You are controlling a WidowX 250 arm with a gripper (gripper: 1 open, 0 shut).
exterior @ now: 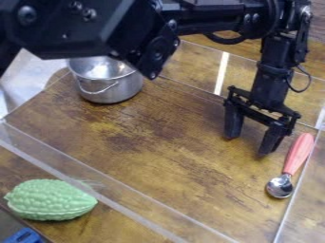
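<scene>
My black gripper [252,133] hangs low over the wooden table at the right, its fingers open with nothing seen between them. Just right of it and a little nearer lies a scoop [295,159] with a pink handle and round metal head. A steel pot [106,87] sits at the back left, partly behind the arm. A pale green bitter melon [48,200] lies at the front left.
The middle of the wooden table [152,161] is bare. Clear strips or edges run along its left and right sides. A blue object [18,234] shows at the bottom left corner. The arm's housing covers the top left.
</scene>
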